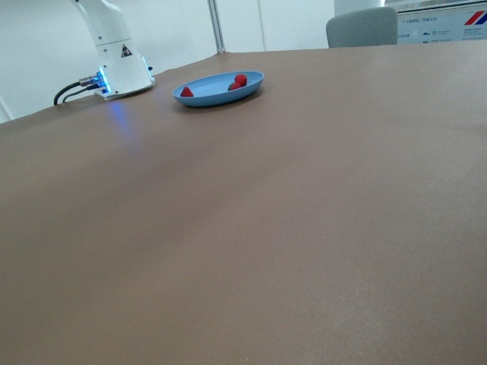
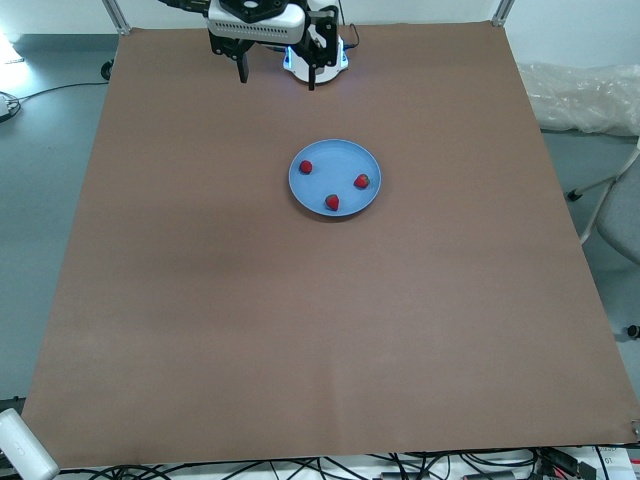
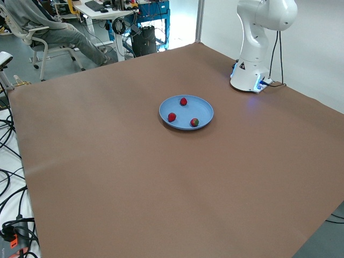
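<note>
A blue plate (image 2: 334,186) (image 1: 217,94) (image 3: 186,112) holds three strawberries (image 2: 332,202) (image 3: 183,101), set apart from each other. My gripper (image 2: 277,78) is at the top of the camera left view, behind and above the plate, with two black fingers pointing down and apart; nothing shows between them. In the camera top and camera right views only the white arm and base show, not the gripper.
The brown table (image 2: 330,330) is otherwise clear. The arm's base (image 3: 249,77) with cables stands at the back edge. A grey chair (image 2: 620,210) is beside the table; cables run along the near edge.
</note>
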